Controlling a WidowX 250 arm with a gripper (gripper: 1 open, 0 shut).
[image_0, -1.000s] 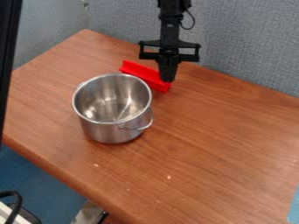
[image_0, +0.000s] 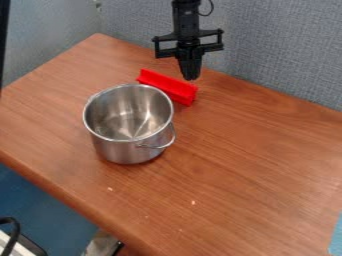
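A steel pot (image_0: 128, 135) with side handles stands upright on the wooden table, left of centre. Just behind it lies a long red block (image_0: 167, 86), partly hidden by the pot's rim. My black gripper (image_0: 190, 74) hangs above the back part of the table, over and a little behind the red block's right half; whether its fingertips are open or shut is too small to tell.
The wooden table (image_0: 241, 180) is bare at the right and front. Grey padded walls (image_0: 281, 50) stand behind it. A dark cable lies at the lower left, off the table.
My gripper has risen and moved slightly back and left, away from the red block. The block and pot look unmoved.
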